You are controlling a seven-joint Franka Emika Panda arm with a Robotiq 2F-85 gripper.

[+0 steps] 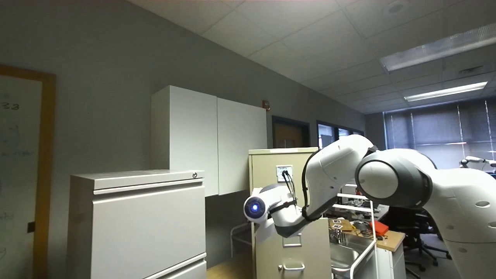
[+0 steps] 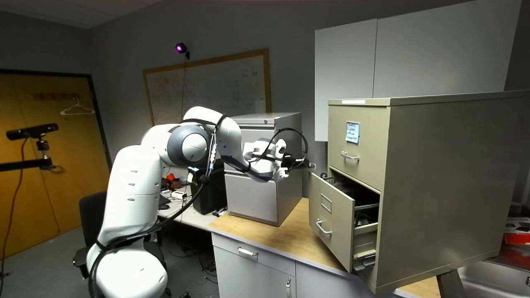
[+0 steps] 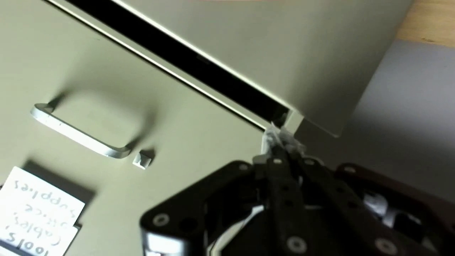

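Note:
In exterior view 2 a tan filing cabinet [image 2: 437, 174] stands on the wooden counter, its lower drawer [image 2: 331, 218] pulled partway out. My gripper [image 2: 311, 166] hangs just left of the drawer's top edge. The wrist view shows the gripper shut, with nothing clear between its pale fingertips. They appear by the end of the dark gap [image 3: 204, 62] between the upper drawer front [image 3: 170, 128] and the lower drawer's front; whether they touch is hard to tell. A metal handle [image 3: 81, 134] and a handwritten label [image 3: 38, 204] sit on the upper front. The gripper is hidden in exterior view 1.
A grey cabinet [image 2: 253, 198] stands close behind the arm, on the same counter. White wall cupboards [image 2: 348, 69] hang above the tan cabinet. Bare counter [image 2: 298, 228] shows between the two cabinets.

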